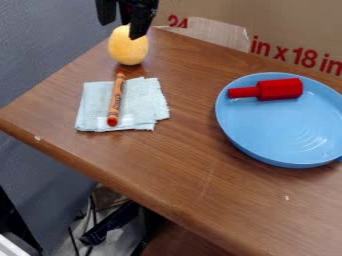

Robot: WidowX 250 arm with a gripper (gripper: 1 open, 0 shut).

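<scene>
My black gripper [124, 16] is at the top edge, mostly out of frame, above a yellow ball-like object [127, 46] near the back of the table; its fingers hang apart with nothing visible between them. An orange stick with a red end [116, 100] lies on a folded pale cloth [144, 105] at the left. A red roller-like object with a handle [277, 89] lies on a blue plate [281, 135] at the right.
The wooden table [174, 180] is clear at the front and middle. A cardboard box [281, 30] stands behind it. Beyond the left edge are a grey surface and cables below.
</scene>
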